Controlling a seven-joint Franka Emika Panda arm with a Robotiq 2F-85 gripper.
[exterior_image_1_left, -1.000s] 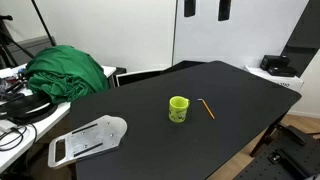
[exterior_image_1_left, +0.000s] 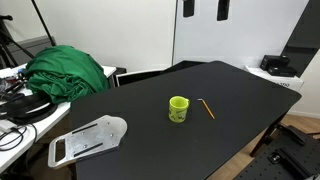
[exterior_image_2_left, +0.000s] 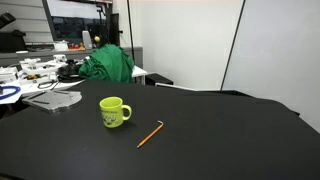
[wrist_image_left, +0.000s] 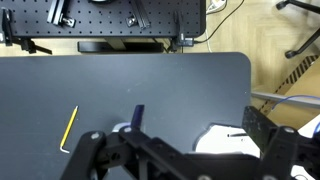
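A yellow-green mug (exterior_image_1_left: 178, 109) stands upright on the dark table. Just right of it in exterior view 1 lies a thin orange pencil-like stick (exterior_image_1_left: 207, 109); the wrist view also has this stick (wrist_image_left: 69, 129), toward the left. High above the table, at the top edge of exterior view 1, my gripper (exterior_image_1_left: 205, 10) is open, its two dark fingertips wide apart and the gap empty. From the wrist, the open gripper shows tabletop and part of the silver board between its fingers. I cannot make out the mug in that view.
On the table's left lies a flat silver board (exterior_image_1_left: 88, 140) with slots. A green cloth heap (exterior_image_1_left: 66, 75) and a black pan (exterior_image_1_left: 25, 107) sit on the cluttered side surface beyond. Much of the dark tabletop (exterior_image_2_left: 230, 130) is bare.
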